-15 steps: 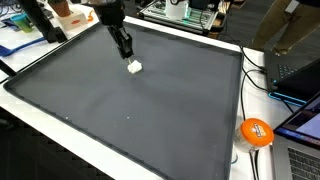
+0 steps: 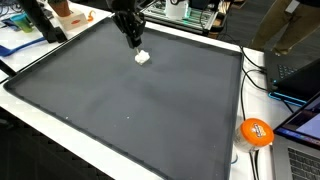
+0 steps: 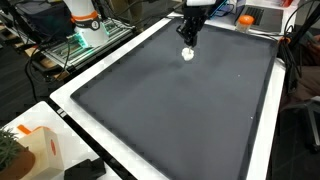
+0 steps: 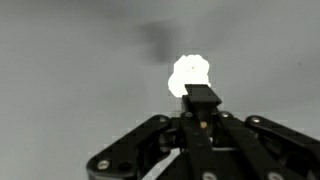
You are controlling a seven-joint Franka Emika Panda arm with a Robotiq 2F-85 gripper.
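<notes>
A small white object [image 4: 188,74] with a wavy outline shows just beyond the fingertips of my gripper in the wrist view. The fingers stand close together, shut on its near edge. In exterior view 1 the same white piece [image 2: 142,57] hangs at the lower end of my gripper [image 2: 137,47], near the far side of the grey board [image 2: 130,100]. Exterior view 2 shows the white piece [image 3: 187,53] below the dark gripper [image 3: 189,42]. A blurred dark shadow lies on the board ahead of it. What the object is, I cannot tell.
Most of the grey board is bare. An orange-topped round container [image 2: 254,133] stands off its right edge, close to a laptop [image 2: 298,155]. Cables [image 2: 258,90] run along that side. Boxes and tools [image 2: 40,25] crowd the far left.
In exterior view 1 my gripper and the white piece have moved away from the camera and slightly right, towards the board's far edge. The fingers look shut throughout.
</notes>
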